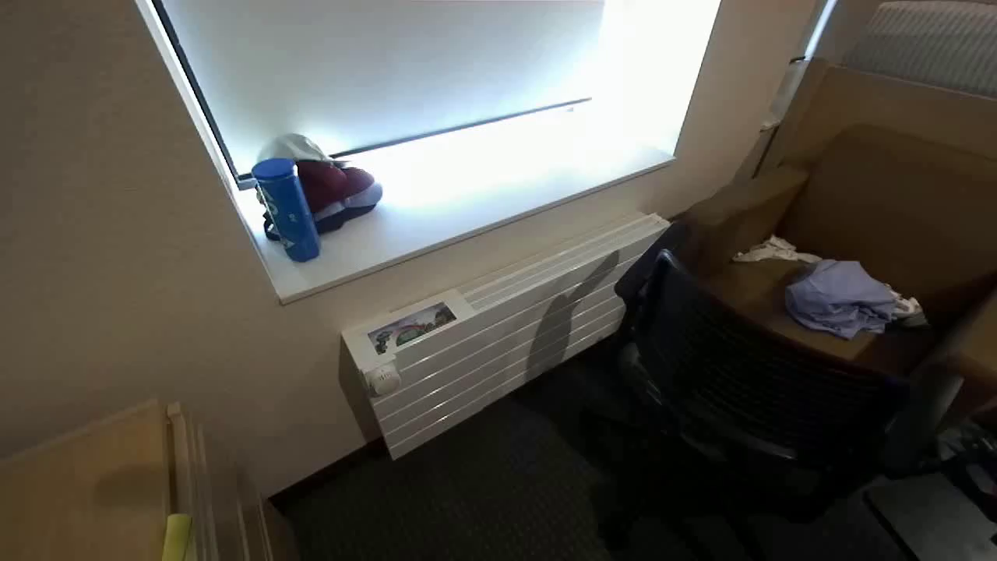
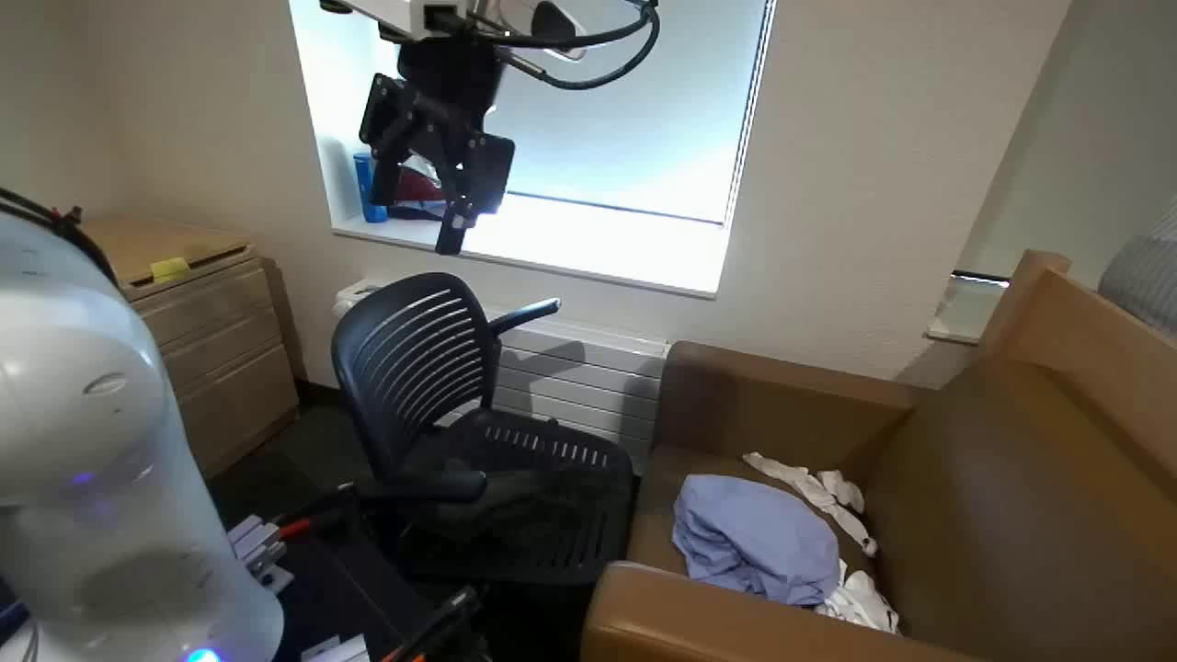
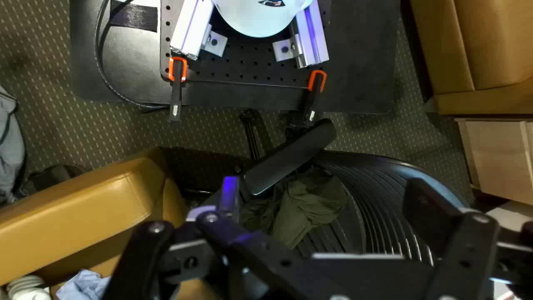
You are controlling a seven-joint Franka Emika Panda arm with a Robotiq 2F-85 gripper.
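Observation:
My gripper (image 2: 419, 210) hangs high above the black chair (image 2: 414, 364), in front of the window. In the wrist view, its dark fingers (image 3: 229, 196) stand wide apart with nothing between them, so it is open. Below it, a dark green cloth (image 3: 310, 205) lies crumpled on the chair seat. On the brown armchair rests a crumpled lavender-blue cloth (image 2: 756, 537), with a white cloth (image 2: 811, 482) beside it. These cloths are well apart from the gripper.
The windowsill (image 1: 486, 201) bears a blue canister (image 1: 287, 210) and several caps (image 1: 327, 185). A white radiator (image 1: 514, 327) runs beneath. A wooden dresser (image 2: 226, 381) stands at the left wall. The chair's armrest (image 2: 526, 316) and brown armchair's arm (image 2: 761, 618) rise around the seats.

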